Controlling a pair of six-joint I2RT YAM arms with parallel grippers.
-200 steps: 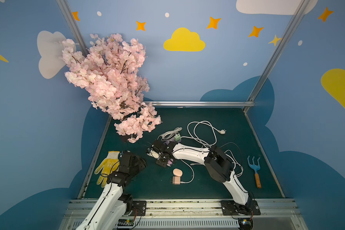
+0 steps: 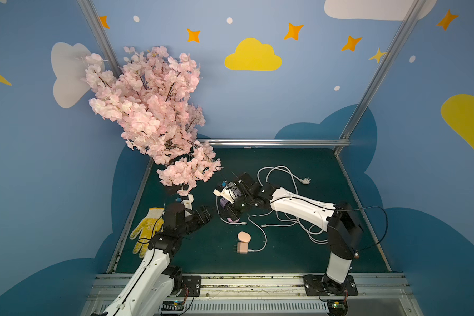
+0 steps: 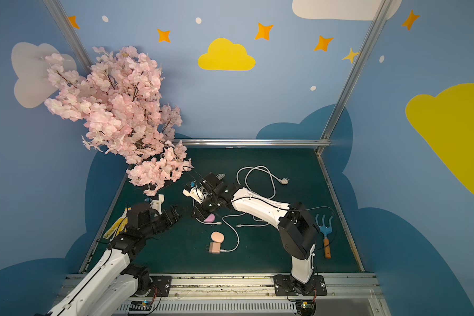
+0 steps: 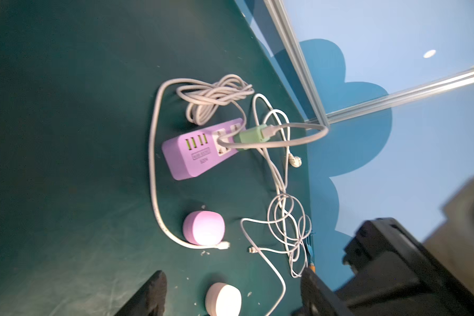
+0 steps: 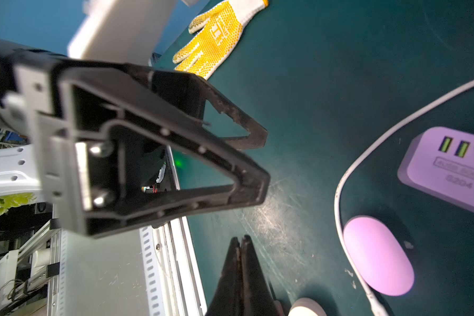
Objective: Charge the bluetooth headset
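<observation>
The purple headset case (image 4: 203,227) lies below the purple power strip (image 4: 187,158) in the left wrist view, with a white cable end (image 4: 223,245) beside it. A green charger (image 4: 252,136) is in the strip. A peach case (image 2: 243,237) lies by a peach charger (image 2: 242,247). My left gripper (image 2: 205,215) is part open, nothing visible between its fingers, left of the cases and above the table. My right gripper is shut with nothing showing between its fingertips, raised over the table's middle.
A yellow glove (image 2: 144,231) lies at left, pink blossom branches (image 2: 152,115) stand at back left, a blue garden fork (image 3: 326,237) lies at right. Loose white cables cover the middle right. The two arms are close together.
My right arm has risen and moved toward the back right. My left gripper has moved slightly up and right.
</observation>
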